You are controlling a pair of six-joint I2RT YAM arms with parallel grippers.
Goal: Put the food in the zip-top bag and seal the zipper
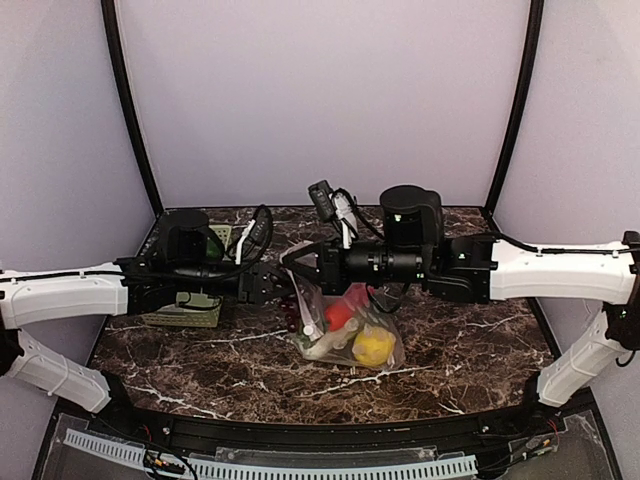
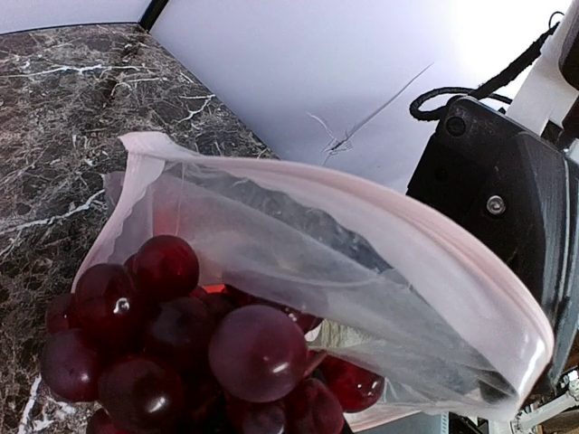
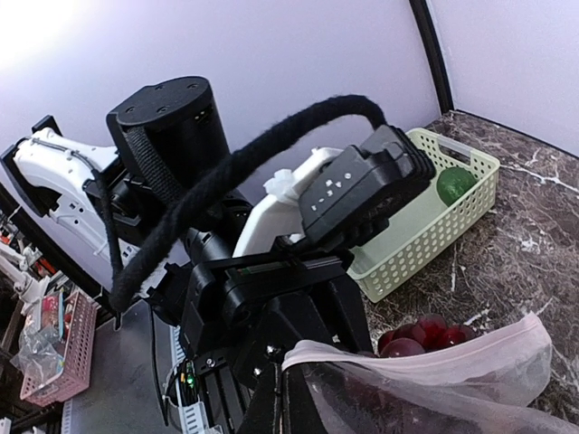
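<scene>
The clear zip top bag (image 1: 388, 335) hangs over the counter, a yellow food item (image 1: 373, 345), a red one (image 1: 338, 315) and a pale vegetable showing through its side. My right gripper is shut on one end of the bag's pinkish zip rim. Dark red grapes (image 2: 258, 353) are at the open bag mouth, in front of and partly inside the rim (image 2: 389, 212) in the left wrist view. My left gripper (image 1: 275, 284) is shut on the bunch. Its fingertips are hidden by the grapes in its own wrist view.
A pale green basket (image 3: 434, 235) holding a round green item (image 3: 455, 184) stands behind the left arm. The dark marble counter (image 1: 250, 375) is clear in front. The two grippers are very close together at the bag mouth.
</scene>
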